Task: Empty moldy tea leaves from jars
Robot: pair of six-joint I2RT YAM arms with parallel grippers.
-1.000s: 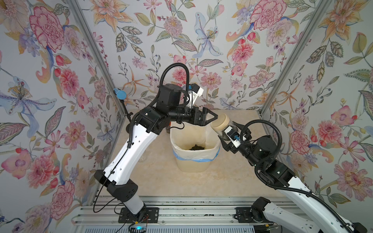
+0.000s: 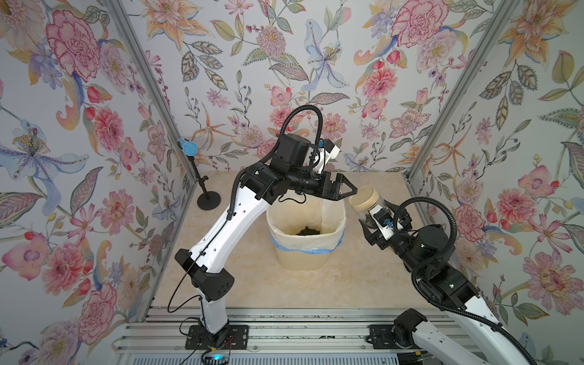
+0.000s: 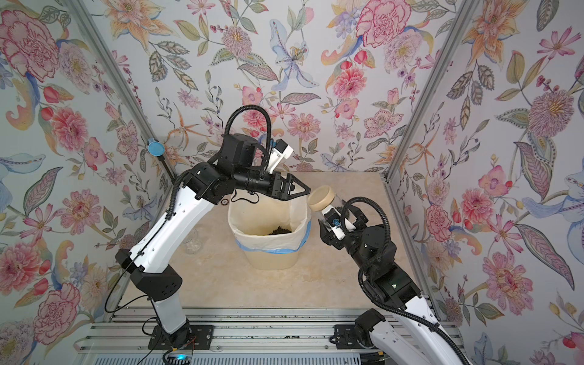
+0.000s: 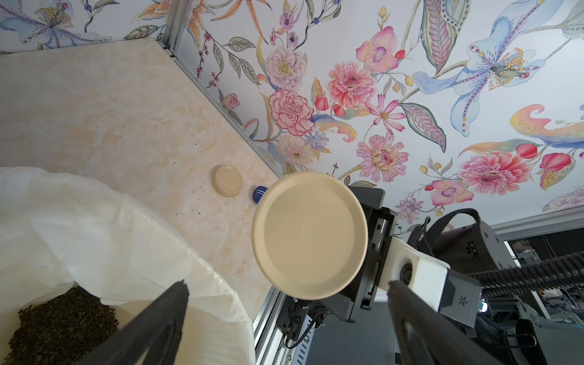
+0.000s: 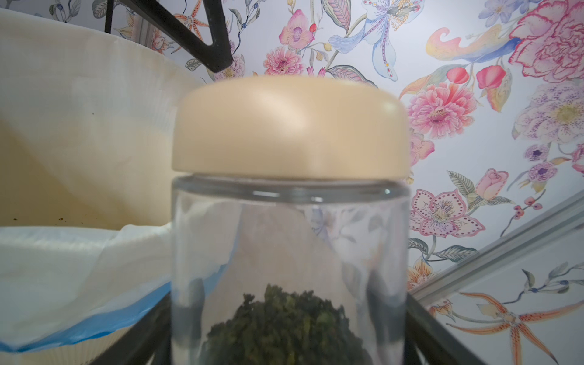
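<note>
A clear jar (image 5: pixel 289 243) with a cream lid (image 4: pixel 309 234) and dark green leaves inside is held tilted in my right gripper (image 2: pixel 377 222), right of a lined bin (image 2: pixel 305 249). My left gripper (image 2: pixel 338 186) is open above the bin's right side, just up and left of the lid, with nothing between its fingers. Dark tea leaves (image 4: pixel 64 325) lie in the bin's white liner (image 4: pixel 152 255).
A cream lid (image 4: pixel 227 180) and a small blue object (image 4: pixel 259 194) lie on the tabletop right of the bin. A stand with a blue top (image 2: pixel 187 147) is at back left. The front tabletop is mostly clear.
Both arms have shifted to the right, the right one also slightly down, carrying the lidded jar away from above the bin toward its right side.
</note>
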